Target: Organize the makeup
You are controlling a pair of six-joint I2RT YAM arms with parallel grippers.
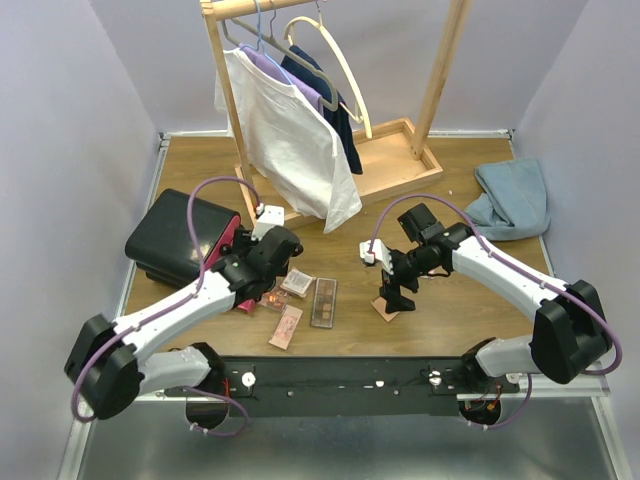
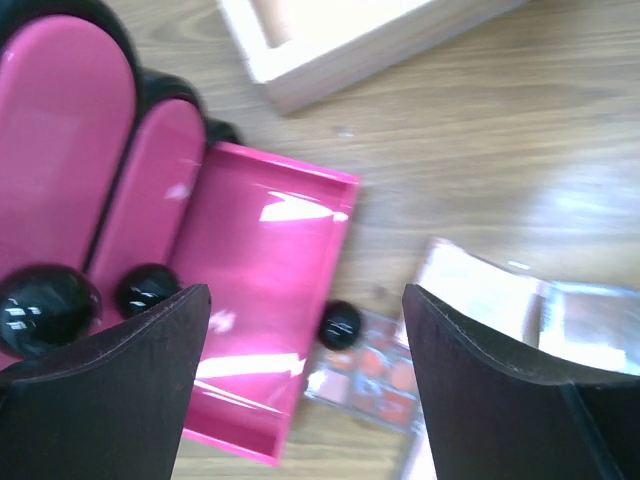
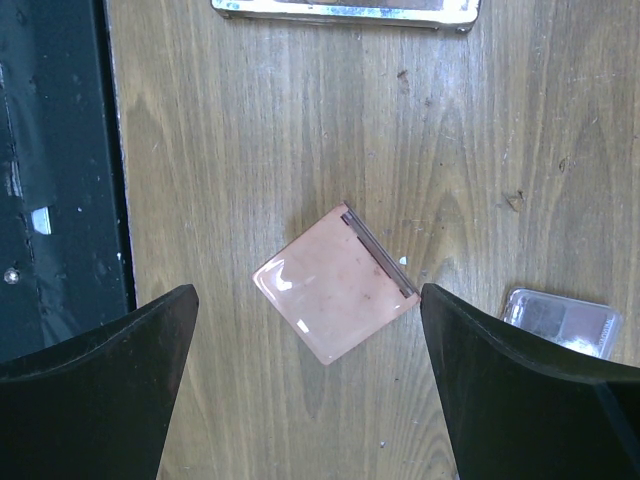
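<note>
My left gripper [image 1: 262, 262] hangs over the pink-lined black makeup case [image 1: 180, 225], its fingers parted; in the left wrist view the pink tray [image 2: 255, 250], a clear-lidded palette [image 2: 385, 370] and a white compact [image 2: 470, 290] lie beneath it, nothing visible between the fingers. A long pink palette [image 1: 286, 325] and a grey eyeshadow palette [image 1: 324, 302] lie on the table. My right gripper stands open above a square pink compact [image 3: 335, 280], with a small clear case [image 3: 560, 325] beside it.
A wooden rack [image 1: 397, 160] with hanging clothes stands at the back, a folded denim cloth [image 1: 505, 200] at the back right. The table's middle is mostly clear. Its front edge is dark.
</note>
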